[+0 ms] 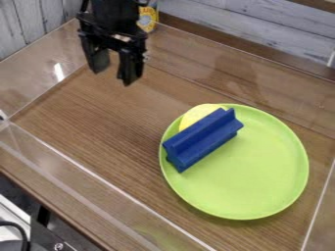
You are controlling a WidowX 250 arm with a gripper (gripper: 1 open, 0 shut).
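Observation:
My black gripper (112, 64) hangs over the back left of the wooden surface, fingers apart and open, nothing visible between them. A green round plate (256, 186) lies at the right, holding a blue oblong block (203, 139) and a yellow round object (194, 115) partly hidden under or behind the block. A yellow item (148, 18) at the back is partly hidden by the arm.
The wooden surface (92, 127) is clear in the middle and left. Clear plastic edging runs along the left and front, with pale planked boards behind at the back.

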